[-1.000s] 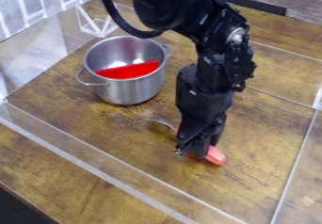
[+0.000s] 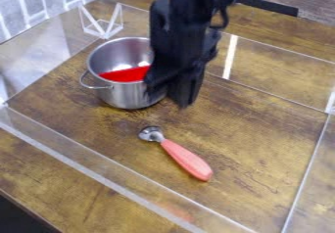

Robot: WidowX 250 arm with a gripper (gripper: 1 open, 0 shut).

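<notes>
My black gripper [image 2: 181, 85] is raised over the middle of the table, right beside the steel pot, blurred by motion; I see no object held in it. Below it a pink-handled tool [image 2: 186, 160] with a small metal head lies diagonally on the wooden table [image 2: 92, 173]. The steel pot [image 2: 119, 94] stands at upper left with a red object [image 2: 124, 73] inside, its right part partly hidden by the arm.
A small white wire stand [image 2: 101, 23] is at the back left, near a white railing. Clear panels edge the work area. The right and front of the table are clear.
The gripper has risen and moved back, away from the pink-handled tool, which now lies fully uncovered on the table.
</notes>
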